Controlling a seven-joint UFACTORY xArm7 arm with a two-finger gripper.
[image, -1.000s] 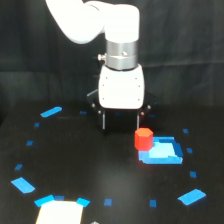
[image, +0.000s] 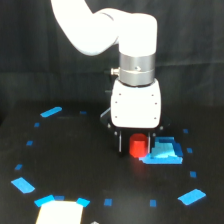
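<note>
A small red block (image: 138, 147) is in the middle right of the camera view, at the left side of a shallow blue tray (image: 176, 159). My white gripper (image: 135, 146) points down over the block, with one finger on each side of it. The fingers look wide apart, with a dark gap between the left finger and the block. The block's upper part shows just below the gripper body, and the right finger is close beside it. Some of the tray's left part is covered by the block and gripper.
The table (image: 80, 160) is black, with scattered small blue marks and longer blue strips such as the one (image: 192, 197) at front right. A pale, blocky object (image: 60, 212) stands at the front left edge. Left of the gripper the table is clear.
My gripper has moved right and toward the camera, from left of the red block to over it. The block appears slightly left and nearer the camera than before.
</note>
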